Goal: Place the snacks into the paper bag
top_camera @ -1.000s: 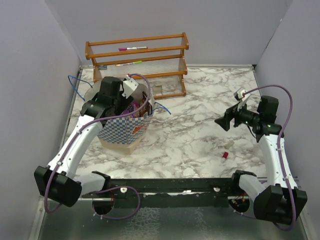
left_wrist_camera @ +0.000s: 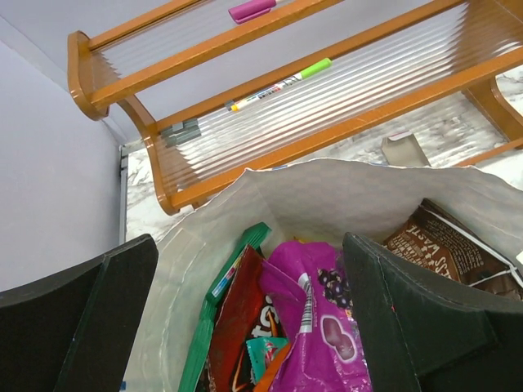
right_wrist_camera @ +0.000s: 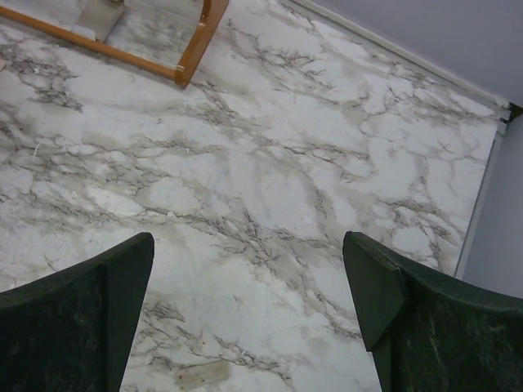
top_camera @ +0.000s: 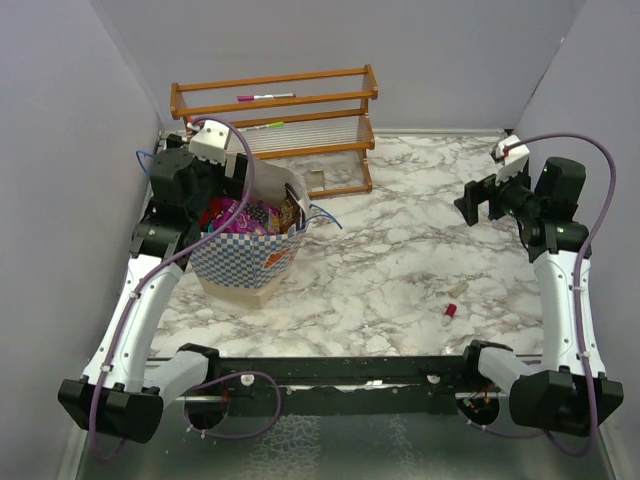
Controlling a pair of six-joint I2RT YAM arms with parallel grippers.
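Observation:
The checkered paper bag [top_camera: 240,258] stands upright at the left of the table, its mouth wide. Inside it lie a purple grape snack packet [left_wrist_camera: 315,327], a dark red packet [left_wrist_camera: 233,327], a green packet [left_wrist_camera: 204,327] and a brown packet [left_wrist_camera: 445,249]. My left gripper is open over the bag's mouth, with nothing gripped; its fingers hide part of the contents. On the right side, my right gripper hangs open above bare marble, empty.
Behind the bag stands a wooden rack [top_camera: 275,82] holding a pink marker [top_camera: 265,97] and a green marker [left_wrist_camera: 282,84]. A small red object [top_camera: 450,310] lies at the front right. The middle of the table [top_camera: 385,250] is clear.
The left gripper has risen and drawn back left from the bag's contents, its fingers a little wider. The right arm has shifted right and backward. The packets stay in the bag.

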